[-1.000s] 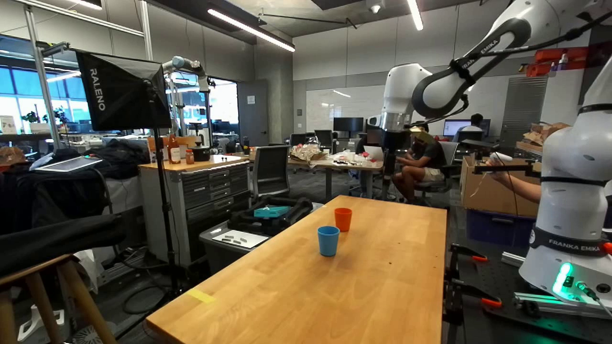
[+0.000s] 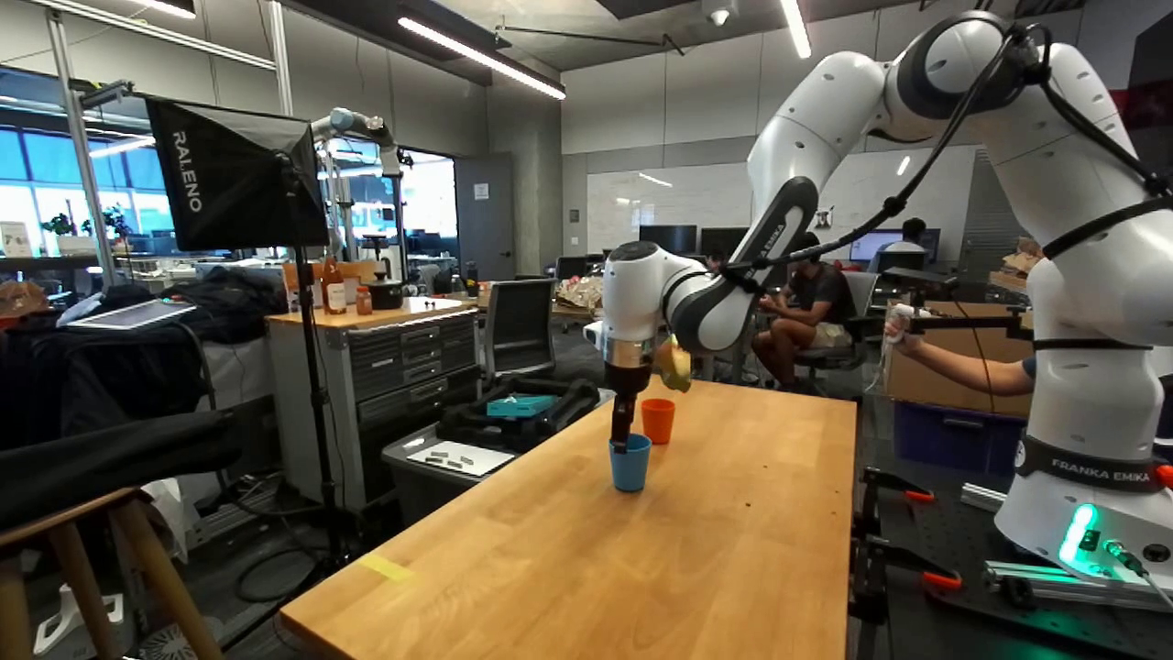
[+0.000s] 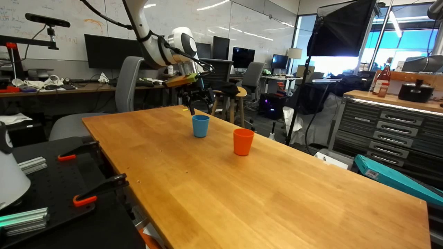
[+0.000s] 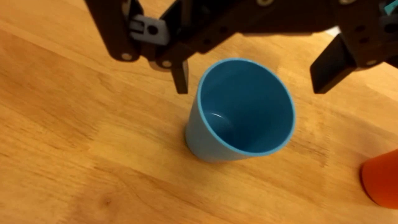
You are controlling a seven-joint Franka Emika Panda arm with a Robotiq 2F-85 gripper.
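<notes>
A light blue cup [image 4: 209, 138] stands upright on the wooden table, and its inside looks empty in the wrist view. My gripper is open just above it, one finger [image 4: 181, 76] left of the rim and the other finger [image 4: 332, 69] off to the right, with neither seen touching it. In exterior view 2 the gripper's dark fingers hang over and behind the blue cup [image 3: 200, 126]. An orange cup [image 3: 243, 141] stands upright a short way from the blue one; only its edge [image 4: 382, 179] enters the wrist view at the right.
The wooden table [image 3: 265, 195] is otherwise bare, with wide free room on the robot's side. Clamps [image 2: 913, 563] grip the black plate beside the robot's base. A grey bin [image 2: 440, 484] stands beyond the opposite edge.
The arm has reached out across the table and come down, bringing my gripper from the robot's side to the blue cup. Both cups stand where they were.
</notes>
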